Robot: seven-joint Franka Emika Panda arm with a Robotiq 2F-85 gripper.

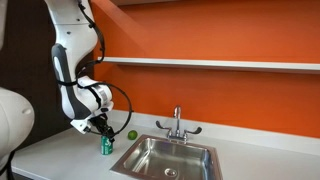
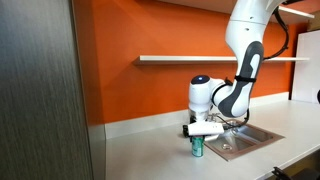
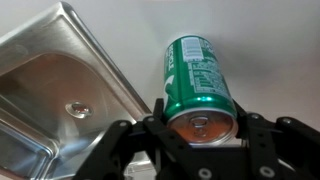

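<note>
A green soda can (image 3: 200, 85) fills the middle of the wrist view, its metal top facing the camera. My gripper is shut on it near the top, with the fingers at either side of the can. In exterior view 1 the can (image 1: 106, 145) is upright on the counter or very close to it, left of the sink, below the gripper (image 1: 103, 130). The second exterior view has the same can (image 2: 197, 147) under the gripper (image 2: 200, 130).
The steel sink (image 1: 135, 161) with its faucet (image 1: 177, 125) lies right of the can. A small green round object (image 1: 132, 135) sits on the counter behind it. A white shelf (image 1: 220, 66) runs along the orange wall. Bare counter (image 2: 150, 150) extends beside the can.
</note>
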